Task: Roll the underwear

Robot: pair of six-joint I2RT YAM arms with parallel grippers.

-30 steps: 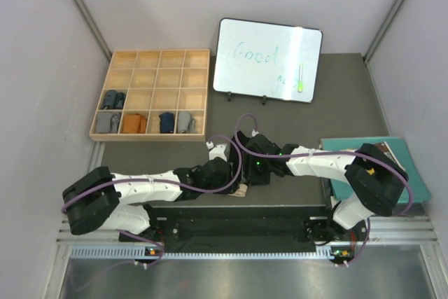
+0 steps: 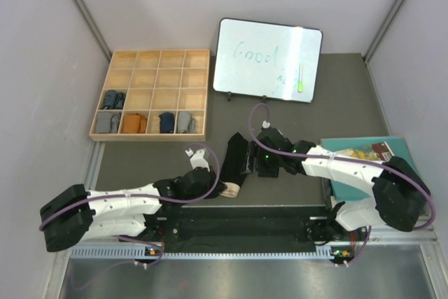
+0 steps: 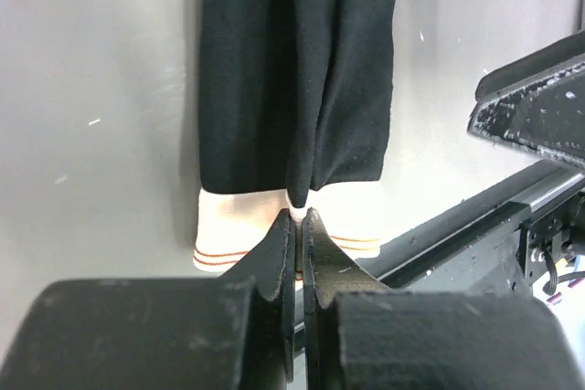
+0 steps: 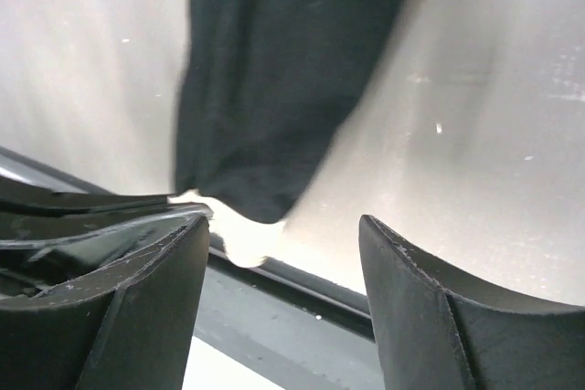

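Note:
Folded into a long strip, the black underwear (image 2: 233,159) lies at the table's front middle, its pale waistband (image 3: 228,226) toward the front edge. My left gripper is shut at the waistband, with a raised pinch of cloth running into its fingertips. To the right of the strip, my right gripper (image 2: 250,157) stands open with nothing between its fingers. In the right wrist view, the cloth (image 4: 265,89) lies ahead of the open fingers, and the left gripper's dark fingers reach in from the left to the waistband.
A wooden grid box (image 2: 150,96) with several rolled garments in its front rows stands back left. Behind lies a whiteboard (image 2: 266,57); a teal box (image 2: 399,155) is at the right. The table's front edge is close to the waistband.
My left gripper has moved left and the waistband end has shifted left with it. The right gripper has drawn back to the right, away from the cloth, leaving more of the strip visible.

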